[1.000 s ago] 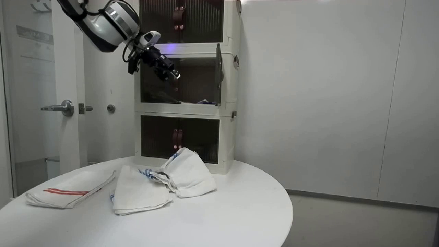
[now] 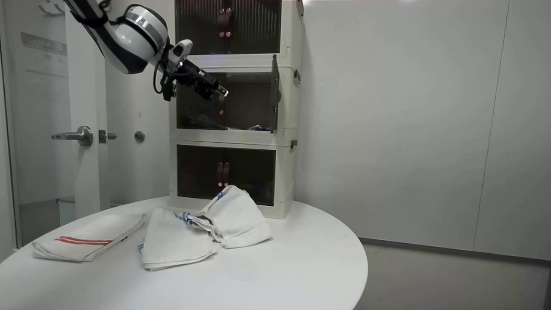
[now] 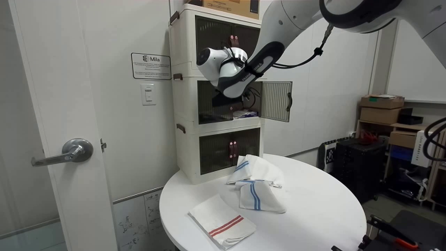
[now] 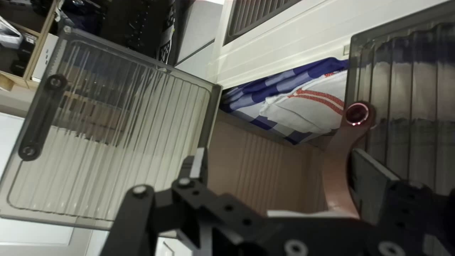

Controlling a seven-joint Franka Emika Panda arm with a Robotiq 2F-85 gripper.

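Note:
My gripper is in front of the middle cabinet compartment, its fingers spread wide in the wrist view. The brown handle of the closed door panel lies close to the inner side of the right finger; whether they touch I cannot tell. On the other side, the ribbed door stands swung open. Through the opening, a blue checked cloth and a white cloth with red stripes lie inside the compartment. Nothing is clamped between the fingers.
On the round white table lie a red-striped towel, a blue-striped towel and a bunched white towel. The lower compartment has its doors closed. Table space on the right is bare in exterior view 1.
The wrist has dropped slightly and shifted left in exterior view 1, while the fingertips have risen a little, leaving the gripper more level. Doors and towels have not moved.

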